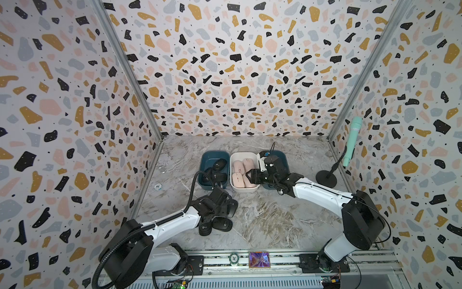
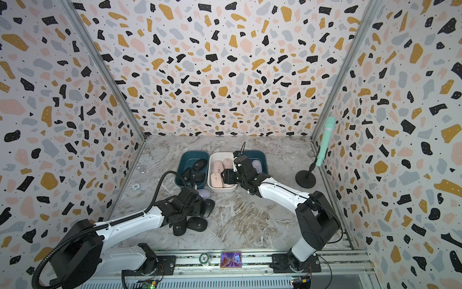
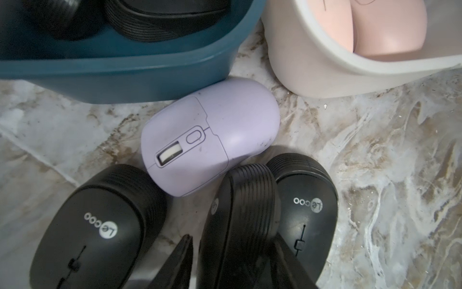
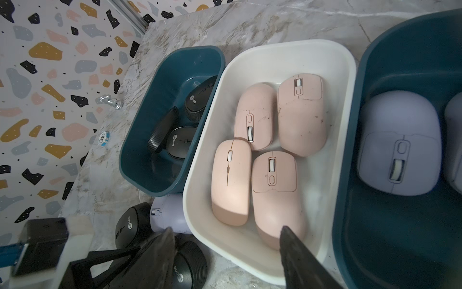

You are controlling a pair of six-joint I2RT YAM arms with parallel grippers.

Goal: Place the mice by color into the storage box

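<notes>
In the left wrist view my left gripper straddles a black mouse (image 3: pixel 240 216) tipped on its side. A narrow gap shows beside the left finger (image 3: pixel 182 262); the right one is against or close to the mouse. Black mice (image 3: pixel 91 231) lie on either side, and a lilac mouse (image 3: pixel 211 130) rests by the boxes. Several black mice (image 4: pixel 182 142) are in the left teal box (image 4: pixel 168 60). Pink mice (image 4: pixel 279 192) fill much of the white box (image 4: pixel 332 53), and lilac mice (image 4: pixel 399 139) lie in the right teal box (image 4: pixel 351 192). My right gripper hangs open and empty over the white box's near end.
More black mice (image 1: pixel 222 223) lie on the marble table near the left arm. A dark round stand (image 1: pixel 326 179) with a mint-green handle is at the right. The front middle of the table (image 1: pixel 269 216) is bare.
</notes>
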